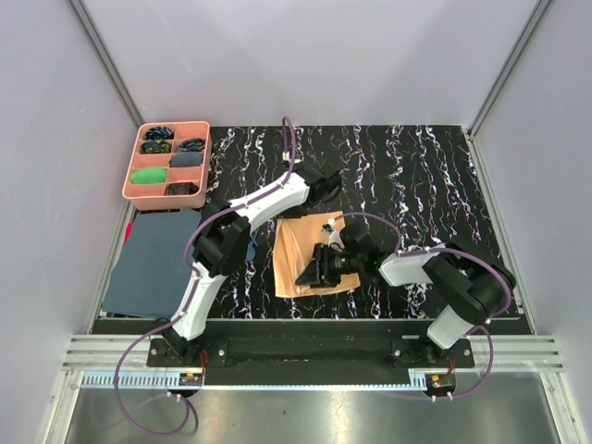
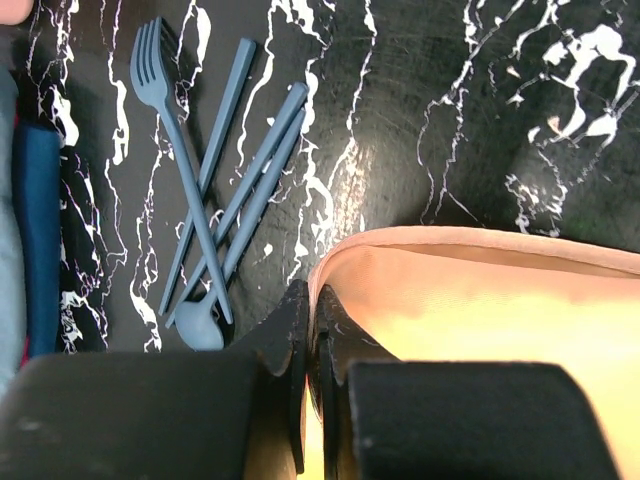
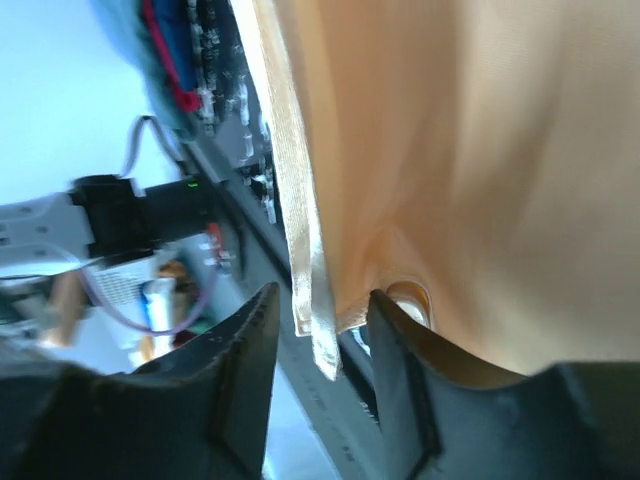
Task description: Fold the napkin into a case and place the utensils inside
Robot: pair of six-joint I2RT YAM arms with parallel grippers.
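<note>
The peach napkin (image 1: 290,259) lies near the table's front centre, its left edge folded. My left gripper is shut on the napkin's upper-left corner. Over the napkin's lower left, my right gripper is part open, its fingers either side of a folded edge and close above it; I cannot tell that it grips it. A fork (image 2: 185,170), spoon (image 2: 200,320) and chopsticks (image 2: 215,140) lie left of the napkin.
A pink compartment box (image 1: 135,190) with rolled cloths stands at the back left. A grey-blue mat (image 1: 148,264) covers the left front. The table's back right is clear.
</note>
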